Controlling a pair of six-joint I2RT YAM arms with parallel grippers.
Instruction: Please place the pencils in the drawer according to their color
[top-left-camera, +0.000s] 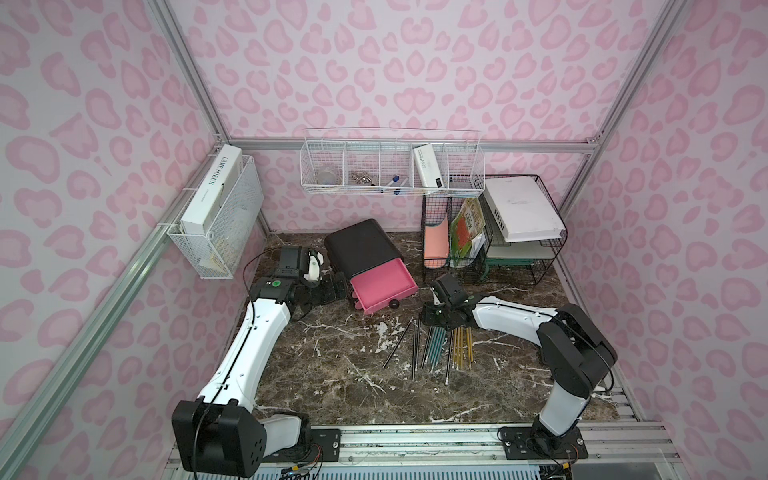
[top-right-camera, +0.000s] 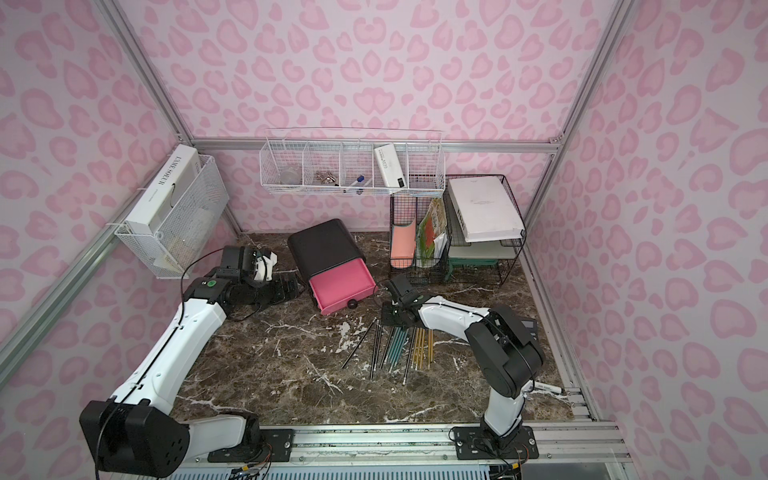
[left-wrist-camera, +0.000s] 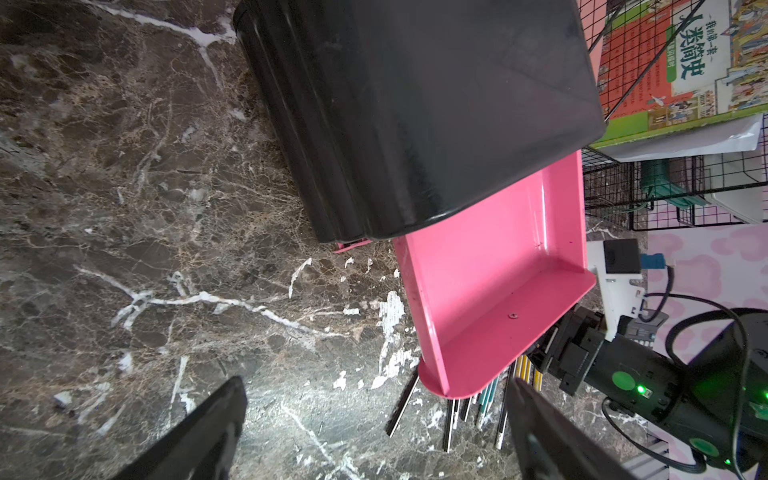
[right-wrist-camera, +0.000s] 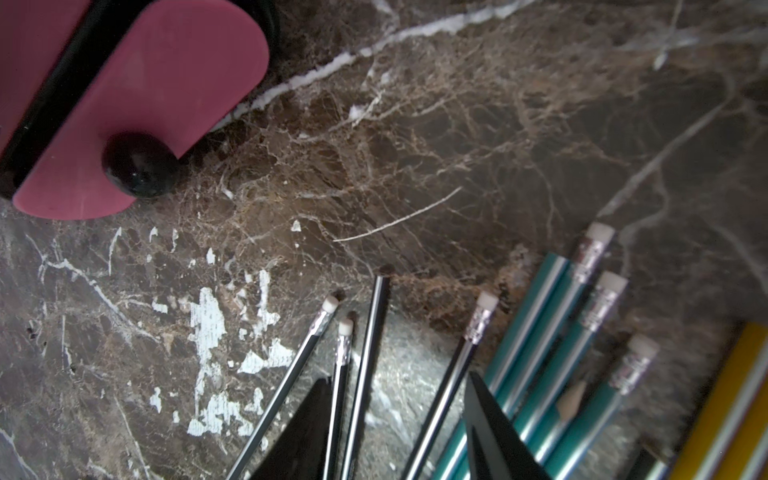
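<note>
The pink drawer (top-left-camera: 383, 280) (left-wrist-camera: 480, 272) stands pulled out of the black organizer (top-left-camera: 359, 242), empty. Black pencils (right-wrist-camera: 280, 384), teal pencils (right-wrist-camera: 552, 368) and yellow pencils (right-wrist-camera: 724, 392) lie on the marble table in front of it. My left gripper (top-left-camera: 329, 291) is open beside the organizer's left, nothing between its fingers. My right gripper (top-left-camera: 430, 313) is over the pencils, its fingertips part open above the black ones in the right wrist view; whether anything is between them at pencil height I cannot tell.
Wire racks (top-left-camera: 524, 208) with books and boxes stand at the back right. A white hanging basket (top-left-camera: 360, 188) is on the back wall, another (top-left-camera: 228, 240) on the left. The table front (top-left-camera: 336, 384) is clear.
</note>
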